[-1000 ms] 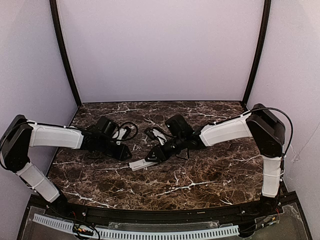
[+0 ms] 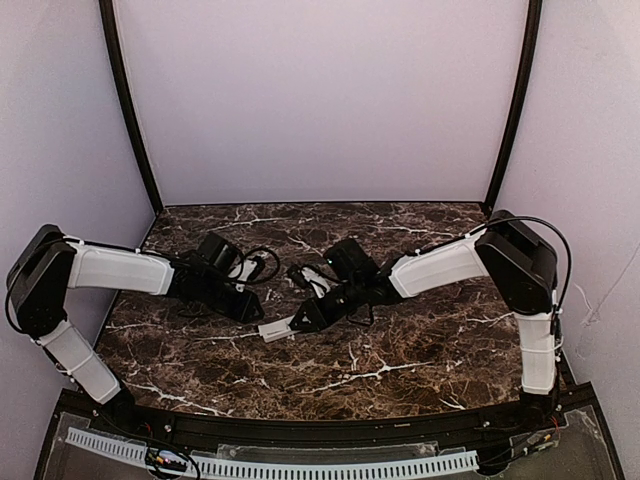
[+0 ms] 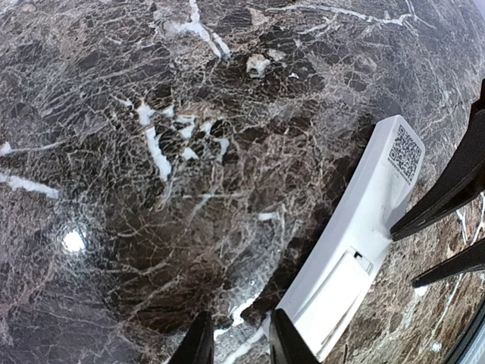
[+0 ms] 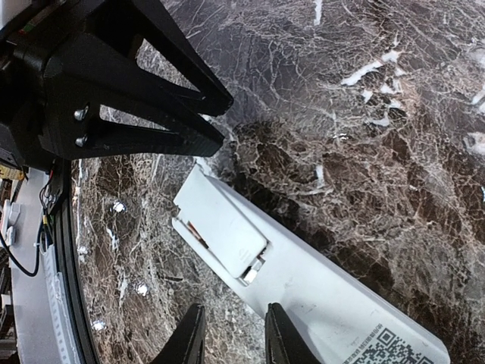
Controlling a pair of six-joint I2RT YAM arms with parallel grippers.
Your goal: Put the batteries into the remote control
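The white remote [image 2: 275, 331] lies on the dark marble table; in the right wrist view its body [image 4: 341, 296] shows a battery cover [image 4: 220, 220] over the compartment at its far end, with a small metal contact and a reddish strip beside it. My left gripper [image 2: 250, 310] is just left of the remote, above its cover end; whether something is between its fingertips is hidden. My right gripper [image 2: 305, 322] is over the remote's QR-code end, fingertips apart, nothing visible between them. No loose batteries are clearly visible.
The marble table [image 2: 330, 390] is clear around both arms, with free room behind and in front. Side walls and a front rail [image 2: 330, 430] bound it.
My right gripper has moved slightly left and down toward the remote over the last second. The left arm and the remote look almost unchanged.
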